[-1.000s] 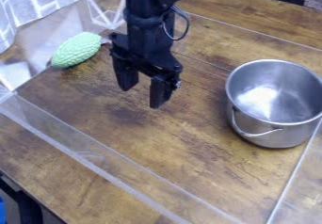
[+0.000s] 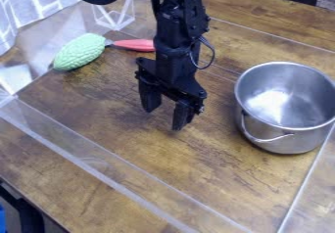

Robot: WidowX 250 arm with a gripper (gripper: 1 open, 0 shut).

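Observation:
My black gripper (image 2: pixel 167 102) hangs low over the middle of the wooden table, fingers pointing down and spread apart, with nothing visible between them. A steel pot (image 2: pixel 284 105) stands to its right. Behind the arm at the left lie a green corn-like object (image 2: pixel 76 53) and a red-handled item (image 2: pixel 133 44), partly hidden by the arm.
The wooden table (image 2: pixel 118 163) is clear in front of the gripper. Clear plastic edging runs along the left and right sides.
The gripper has shifted slightly right and turned a little since a second ago, uncovering more of the red item. The pot and green object have not moved.

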